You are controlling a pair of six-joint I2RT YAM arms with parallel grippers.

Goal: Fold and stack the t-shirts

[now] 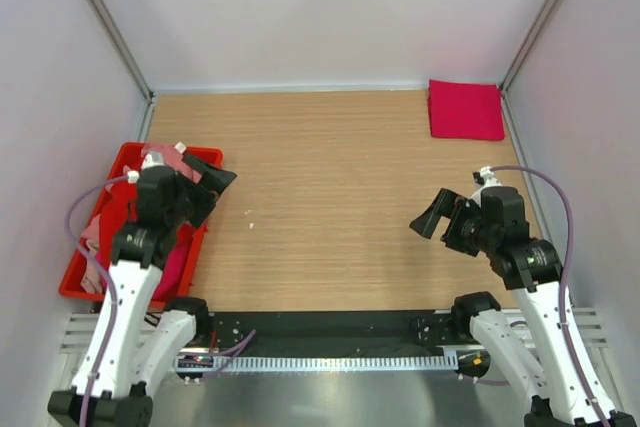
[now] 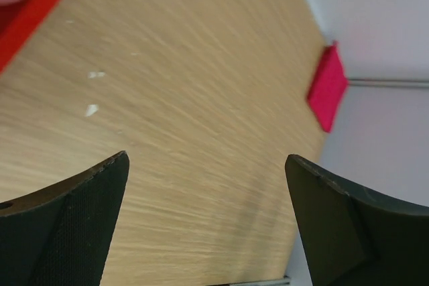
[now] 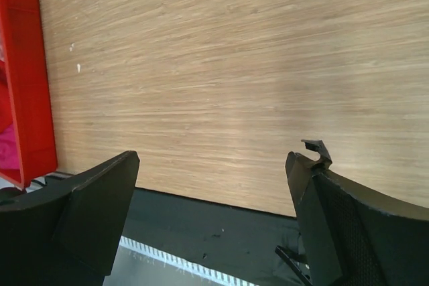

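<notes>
A folded crimson t-shirt (image 1: pixel 466 111) lies flat at the table's far right corner; the left wrist view shows the same folded shirt (image 2: pixel 328 88) at its right. Other shirts, pink and red (image 1: pixel 178 264), are crumpled inside the red bin (image 1: pixel 198 259) on the left, partly covered by my left arm. My left gripper (image 1: pixel 210 176) hovers by the bin's right rim, its fingers wide apart and empty. Above the right part of the table, my right gripper (image 1: pixel 432 215) is open too, with bare wood beneath it in the right wrist view.
The middle of the wooden table (image 1: pixel 325 197) is clear except for small white scraps (image 3: pixel 78 67) near the bin. White walls close in the back and both sides. A dark strip (image 1: pixel 330 332) runs along the front edge.
</notes>
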